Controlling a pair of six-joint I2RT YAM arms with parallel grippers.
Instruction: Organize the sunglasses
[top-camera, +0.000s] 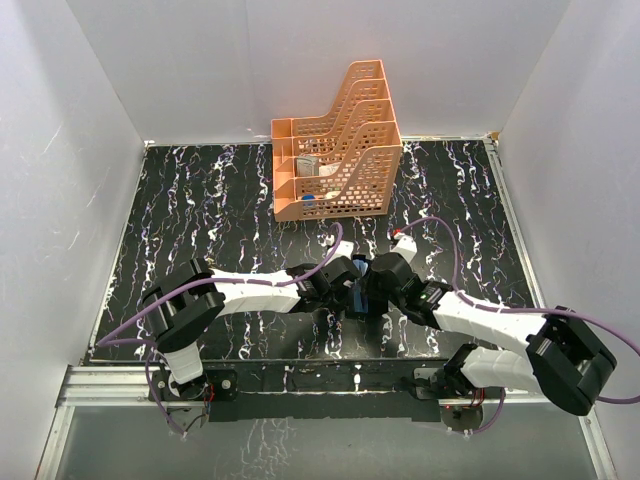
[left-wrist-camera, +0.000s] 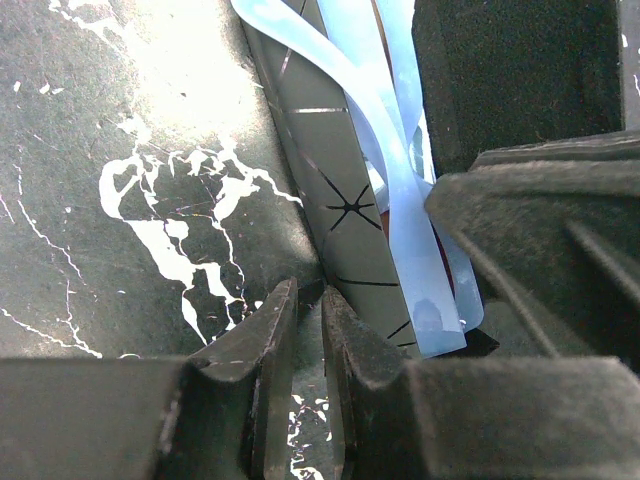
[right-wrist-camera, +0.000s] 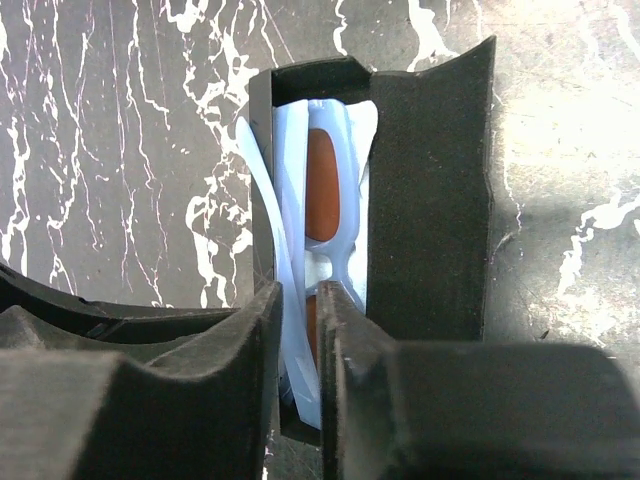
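Observation:
Light-blue sunglasses with brown lenses lie in an open black case, one temple slanting over the case's left wall. The right gripper is parted narrowly over the case's near end; that temple runs through the gap, with room beside it. In the left wrist view, the temple rises past the case's dark side wall. Beside the wall's near end, the left gripper has a slim gap with only the marbled table visible between its fingers. From above, both grippers largely cover the case.
An orange slotted organizer stands at the back, with a few small things inside. Marbled table is free to either side of it. Both arms meet closely over the case, and the other arm's dark parts intrude into each wrist view.

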